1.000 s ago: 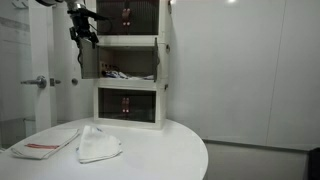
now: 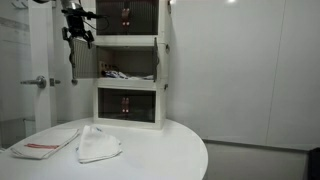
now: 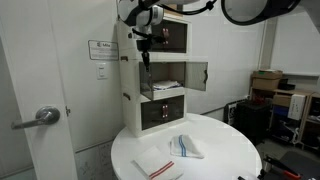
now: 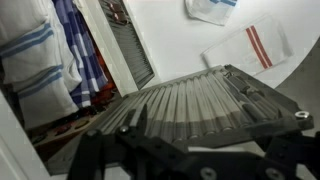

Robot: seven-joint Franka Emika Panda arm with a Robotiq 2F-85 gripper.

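My gripper [image 2: 80, 40] is high at the left of the white cabinet [image 2: 130, 42], near its open left door [image 2: 84, 64]. From the second exterior view, the gripper [image 3: 144, 50] hangs in front of the cabinet's upper left part. Its fingers are open and I see nothing held. The ribbed door panel [image 4: 190, 105] lies just past the fingers in the wrist view. Folded cloths, including a blue-checked one [image 4: 84, 45] and a white one with blue stripes [image 4: 35, 65], fill the open middle compartment. Whether the gripper touches the door, I cannot tell.
On the round white table [image 3: 215, 160] lie a red-striped towel [image 3: 158, 165] and a blue-striped towel [image 3: 185, 146]. The cabinet's right door [image 3: 196, 75] also stands open. Upper and lower compartments have closed doors. The table's right side is clear.
In the first exterior view, my gripper has shifted a little to the left. The cabinet's left door has swung further open, and the towels on the table look the same.
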